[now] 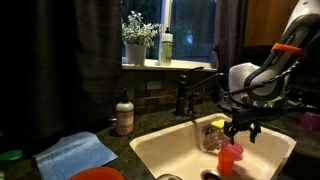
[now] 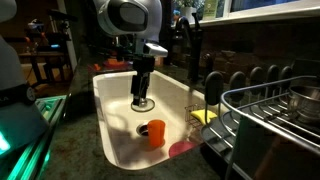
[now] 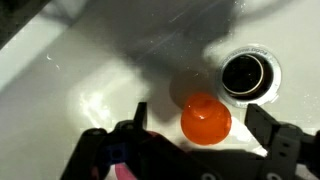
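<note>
An orange cup (image 1: 230,157) stands in the white sink (image 2: 108,127). Seen from above in the wrist view, the same orange cup (image 3: 205,119) appears in the gap between my fingers, below them. My gripper (image 1: 241,136) is open over the sink, with nothing held. In the wrist view its fingers (image 3: 136,125) lie to either side of the cup's outline, apart from it. Something pink (image 2: 181,147) lies near the cup; only a pink edge (image 3: 125,172) of it shows beside the left finger. The round drain (image 3: 248,75) is next to the cup.
A yellow sponge (image 2: 205,115) sits on the sink's edge near the faucet (image 1: 181,98). A metal dish rack (image 2: 275,115) stands beside the sink. On the counter are a soap bottle (image 1: 124,115) and a blue cloth (image 1: 75,154). Much of the sink floor is bare.
</note>
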